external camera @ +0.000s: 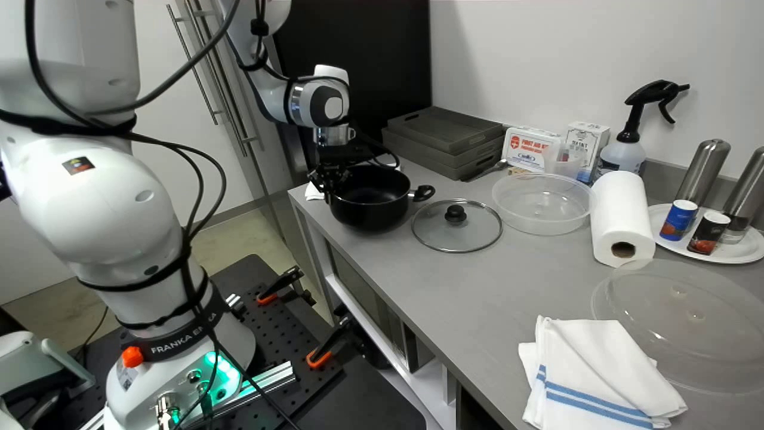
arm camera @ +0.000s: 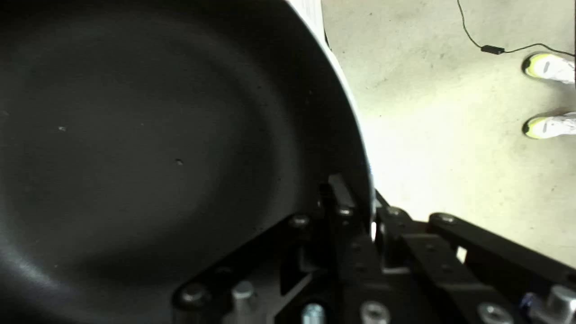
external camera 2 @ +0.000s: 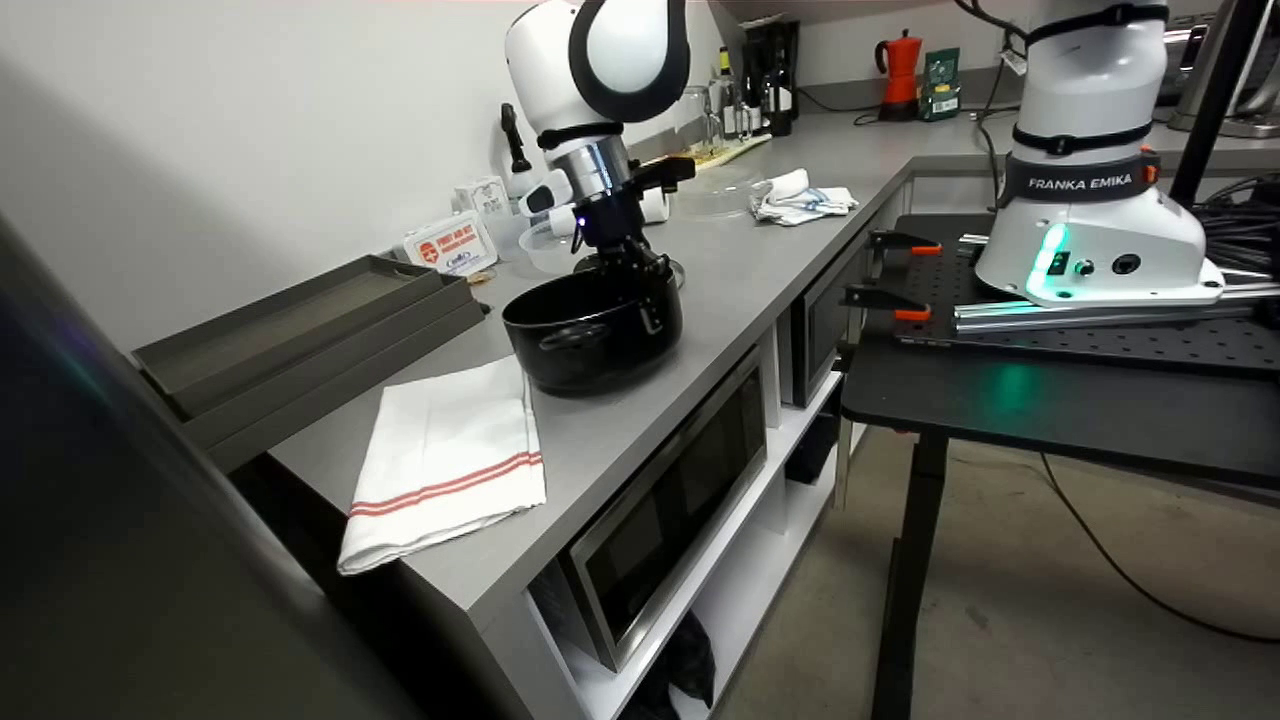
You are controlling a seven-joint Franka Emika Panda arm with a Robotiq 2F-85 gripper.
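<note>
A black pot [external camera: 370, 209] stands near the far end of the grey counter, upright, and looks empty inside in the wrist view. My gripper is shut on the pot's rim, one finger inside the wall and one outside. Seen from exterior view 2, the gripper [external camera 2: 642, 266] reaches down to the pot [external camera 2: 585, 360] at the rim. Whether the pot's base touches the counter is hard to tell. A glass lid [external camera: 469, 230] with a black knob lies flat just right of the pot's handle [external camera: 424, 193].
A white cloth with red stripes [external camera 2: 450, 450] lies by the counter's end, beside grey trays [external camera: 444, 136]. A clear bowl [external camera: 541, 204], paper towel roll [external camera: 619, 215] and blue-striped cloth [external camera: 598, 372] are farther right. The counter's front edge runs close to the pot.
</note>
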